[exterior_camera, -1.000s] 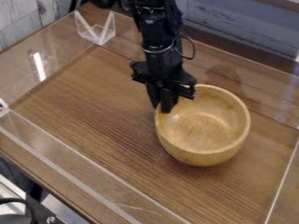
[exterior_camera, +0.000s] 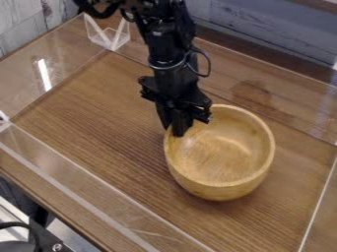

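Observation:
A pale tan oval bowl stands on the wooden table at the right of centre. My black gripper reaches down from the top to the bowl's upper left rim, its tips at or over that rim. I cannot make out whether the fingers are open or closed on the rim.
The wooden table is clear to the left and in front of the bowl. A clear V-shaped acrylic stand is at the back left. Walls or raised edges run along the back, and the table's left side shows an edge.
The bowl and my gripper have moved left and slightly toward the front together, by a small amount.

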